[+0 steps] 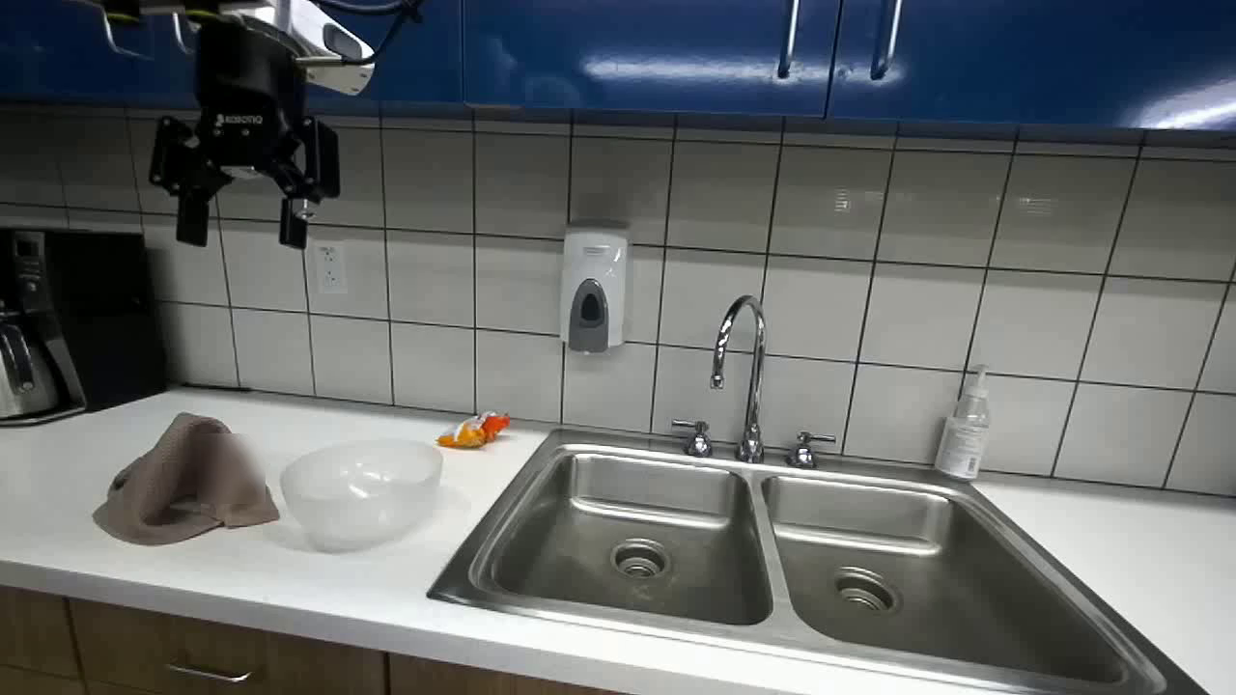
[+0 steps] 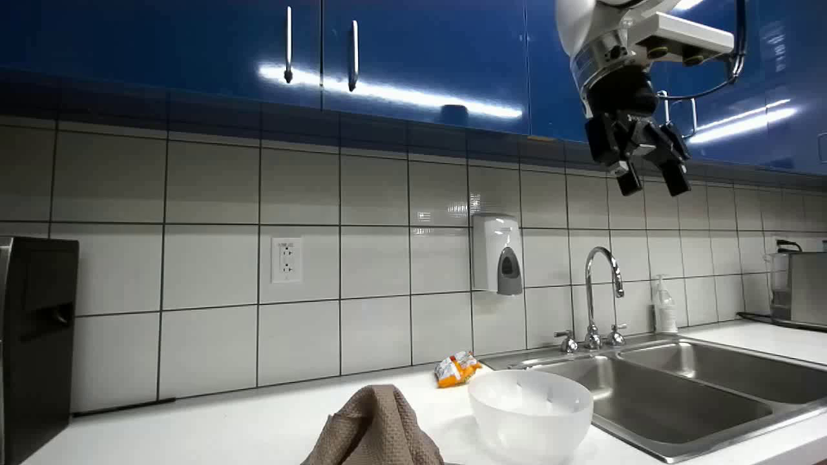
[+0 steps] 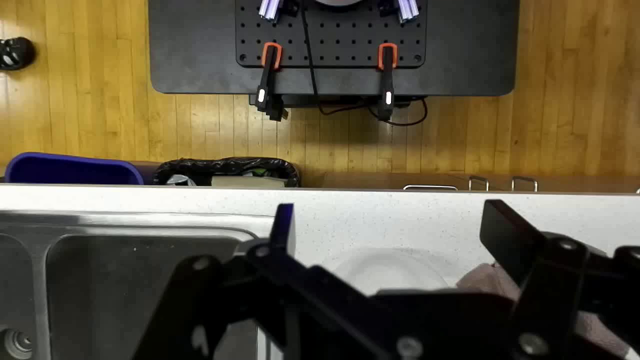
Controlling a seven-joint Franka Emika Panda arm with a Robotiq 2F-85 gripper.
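High over the counter, my gripper hangs open with nothing between its fingers; the second exterior view shows the gripper against the tiled wall, far above the counter. A translucent white bowl stands on the counter left of the sink, and no contents can be made out. Left of it lies a crumpled brown cloth. An orange snack packet rests near the wall behind the bowl. In the wrist view the bowl and cloth are partly hidden by my gripper.
A double steel sink with a tall faucet fills the right side. A pump bottle stands at its back corner. The coffee maker is at far left. Blue cabinets hang above.
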